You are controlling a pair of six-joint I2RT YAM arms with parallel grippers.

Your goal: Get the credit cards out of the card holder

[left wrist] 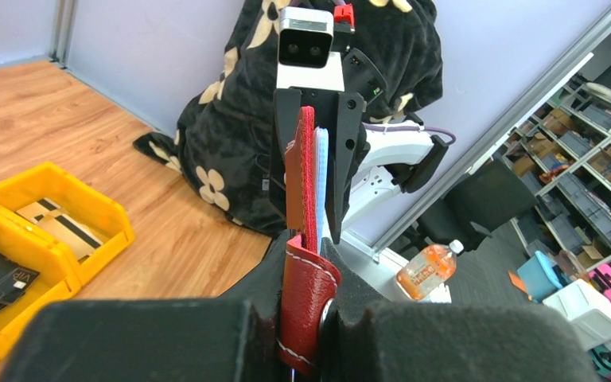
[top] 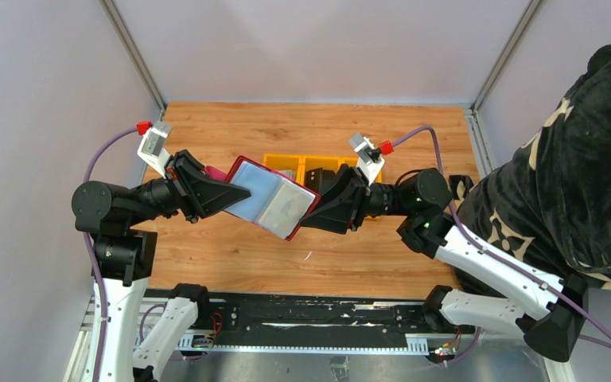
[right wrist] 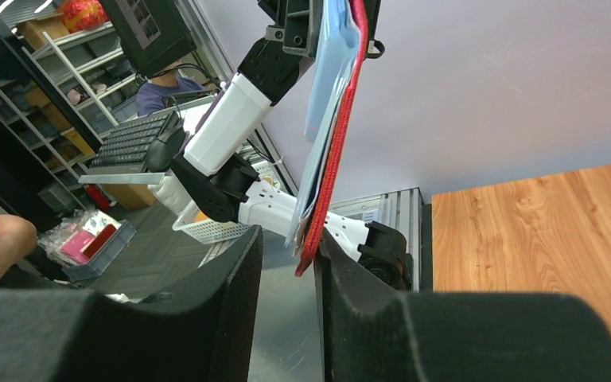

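Observation:
The red card holder (top: 239, 169) hangs open between the grippers, showing blue and clear card sleeves (top: 259, 192). My left gripper (top: 239, 193) is shut on its left side; in the left wrist view its red leather (left wrist: 306, 294) sits between the fingers. My right gripper (top: 313, 217) is at the opposite edge, shut on it; the right wrist view shows the red edge (right wrist: 334, 151) and sleeves reaching down to the fingertips. Whether cards are in the sleeves I cannot tell.
A yellow divided bin (left wrist: 107, 227) with dark and flat items lies on the wooden table (top: 231, 127) beneath the holder. A black floral fabric (top: 565, 183) fills the right side. The table's front is mostly clear.

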